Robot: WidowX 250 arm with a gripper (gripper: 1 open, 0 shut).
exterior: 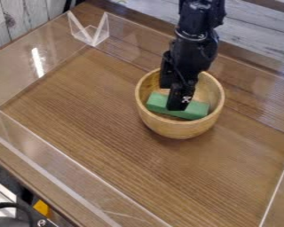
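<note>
A round wooden bowl (169, 125) sits on the brown table, a little right of centre, with a green block (191, 112) lying inside it. My black gripper (177, 90) reaches down from the top of the view into the bowl, open, its fingertips over the back part of the green block. Whether the fingers touch the block cannot be told.
The wooden tabletop (74, 133) is clear to the left, front and right of the bowl. A clear V-shaped plastic piece (90, 31) stands at the back left, and pale walls edge the table at the back.
</note>
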